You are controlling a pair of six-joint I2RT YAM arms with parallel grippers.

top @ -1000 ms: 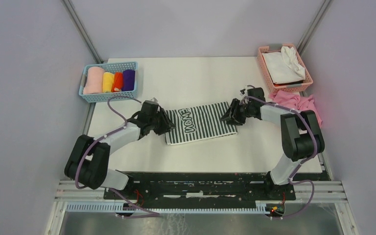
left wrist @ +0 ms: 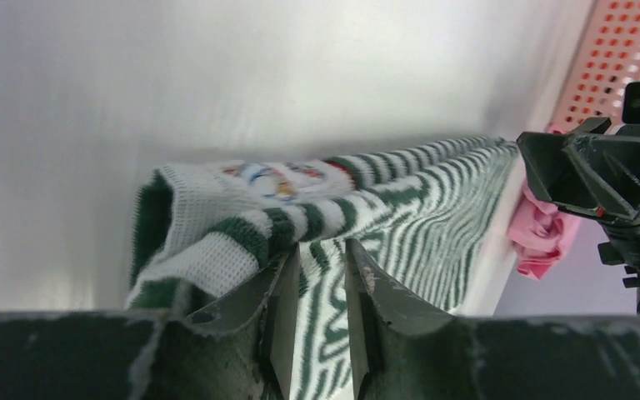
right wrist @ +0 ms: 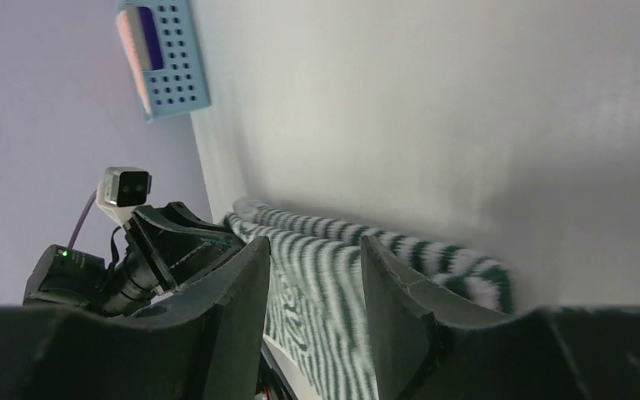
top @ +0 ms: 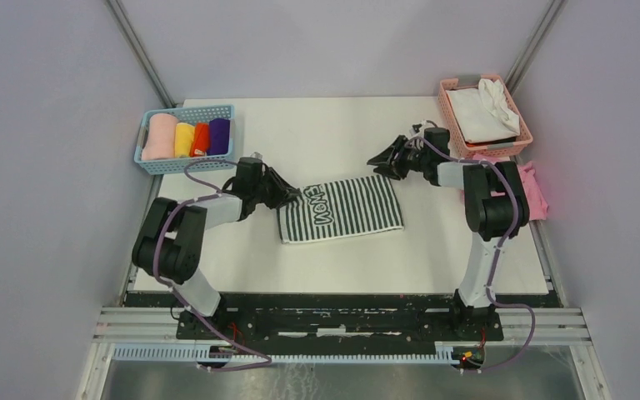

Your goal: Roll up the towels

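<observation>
A green-and-white striped towel (top: 346,217) with lettering lies flat and slightly askew in the middle of the table. My left gripper (top: 290,195) is at its far left corner; in the left wrist view the fingers (left wrist: 279,325) are part open, with folded towel edge just beyond them. My right gripper (top: 378,167) is over the far right corner, fingers (right wrist: 396,325) apart, with towel beneath and between them in view. Whether either grips the cloth cannot be seen clearly.
A blue basket (top: 152,167) with rolled towels stands back left, a pink basket (top: 525,125) with folded cloths back right. A pink cloth (top: 533,192) lies beside the right arm. The table's back middle and front strip are clear.
Both grippers have moved toward the far edge of the striped towel, the right one higher up the table at its far corner, the left one to the far left corner.
</observation>
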